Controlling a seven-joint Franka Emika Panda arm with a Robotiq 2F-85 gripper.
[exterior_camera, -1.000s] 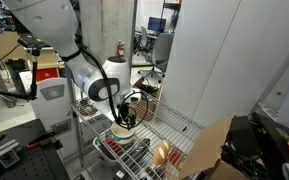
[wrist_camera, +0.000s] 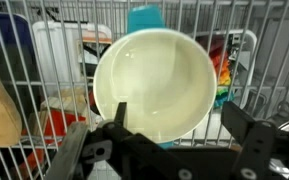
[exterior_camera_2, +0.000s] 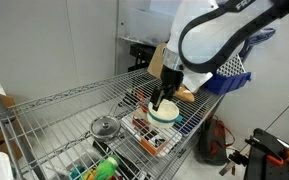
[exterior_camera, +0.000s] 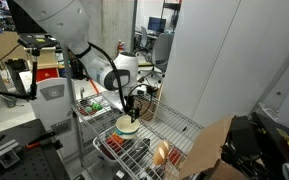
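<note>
A cream bowl or lid (exterior_camera: 126, 124) sits on the wire rack, with a teal rim or dish (exterior_camera: 127, 134) showing beneath it. In exterior view 2 the cream piece (exterior_camera_2: 165, 111) is tilted, and how it rests on the teal part is too small to tell. Seen from the wrist, the cream round (wrist_camera: 152, 75) fills the middle, and a teal tab (wrist_camera: 144, 18) sticks out past its edge. My gripper is open above it, the dark fingers wide apart with nothing clearly held between them.
On the wire rack (exterior_camera_2: 59, 112) are a metal pot lid (exterior_camera_2: 106, 126), a green item (exterior_camera_2: 106, 168), and several small packets near the bowl. A cardboard box (exterior_camera: 206, 150) stands at the right. The rack's left part in exterior view 2 has bare room.
The arm has risen and swung slightly right in exterior view 1, still above the bowl. More of the cream piece shows now, a little higher and further right than one second ago.
</note>
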